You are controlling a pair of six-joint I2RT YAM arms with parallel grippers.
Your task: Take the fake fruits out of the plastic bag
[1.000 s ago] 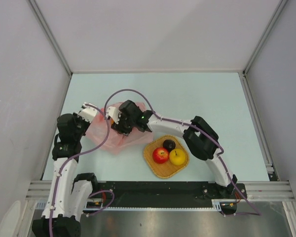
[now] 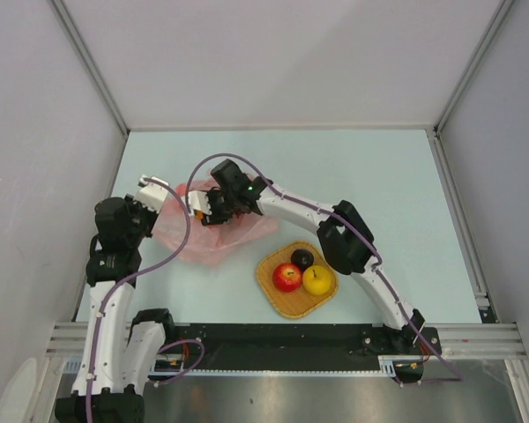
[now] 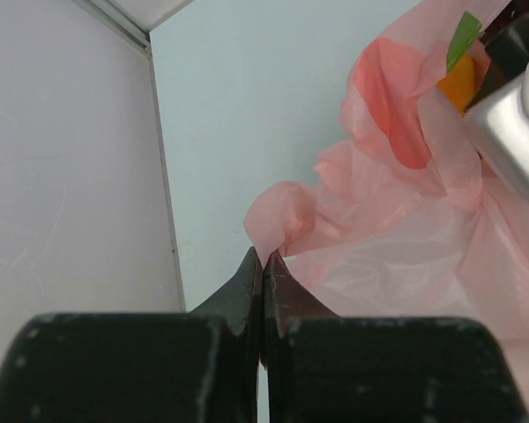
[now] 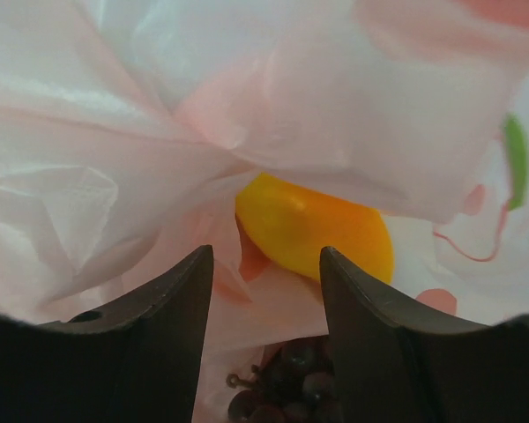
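Observation:
The pink translucent plastic bag [image 2: 216,251] lies spread at the left of the table. My left gripper is shut on a gathered edge of it. Inside the bag, an orange-yellow fruit [image 4: 313,225] shows in the right wrist view, just ahead of my right gripper, whose fingers stand apart with nothing clearly gripped. Dark grapes [image 4: 295,383] sit low between those fingers. A sliver of the orange fruit [image 3: 458,84] and a green leaf [image 3: 463,42] show past the bag in the left wrist view. From above, the right gripper hides most of the bag's contents.
A wicker basket [image 2: 293,306] at the front middle holds a red apple [image 2: 287,278], a yellow fruit [image 2: 317,280] and a dark fruit [image 2: 301,258]. The table's right side [image 2: 414,229] is clear.
A second ago my right gripper stood slightly nearer the front of the table; it has since moved back over the bag. My left gripper has shifted slightly left, pulling the bag's edge.

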